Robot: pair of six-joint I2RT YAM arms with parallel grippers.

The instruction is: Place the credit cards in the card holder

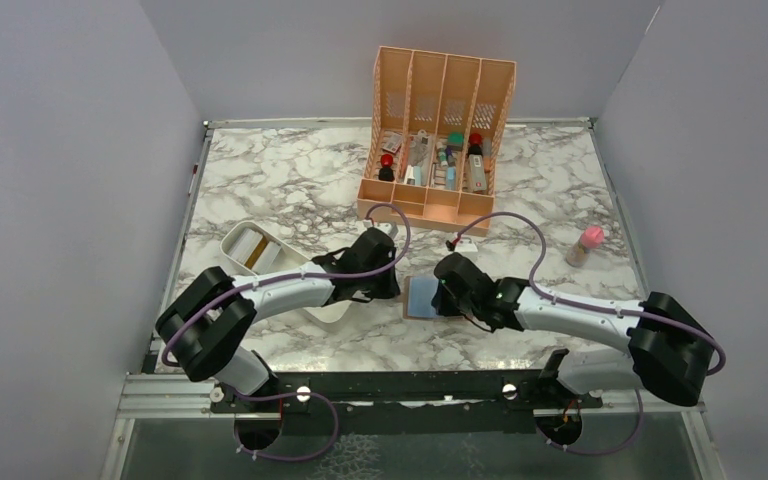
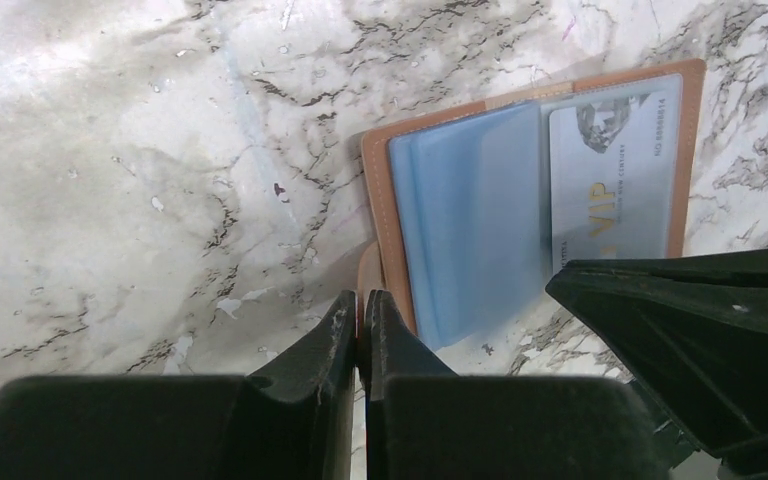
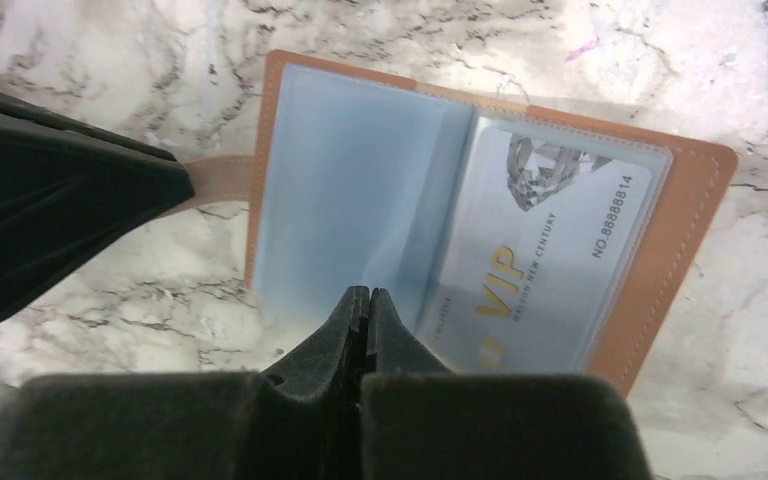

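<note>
The open card holder (image 1: 422, 297) has a brown edge and blue clear sleeves (image 3: 345, 190). Its strap (image 3: 222, 180) lies between the tips of my left gripper, which is shut on it. A silver VIP card (image 3: 545, 245) sits in the holder's right-hand sleeve; its lower part is hidden in the right wrist view. My right gripper is shut with nothing between its fingers, its tips in front of the blue sleeves' lower part. The sleeves lie outside those fingers.
A white tray (image 1: 228, 243) with pale contents and a brown strip stands at left, partly under the left arm. An orange compartment box (image 1: 427, 213) with small items is at the back. A pink-capped bottle (image 1: 590, 238) stands far right; the marble around it is clear.
</note>
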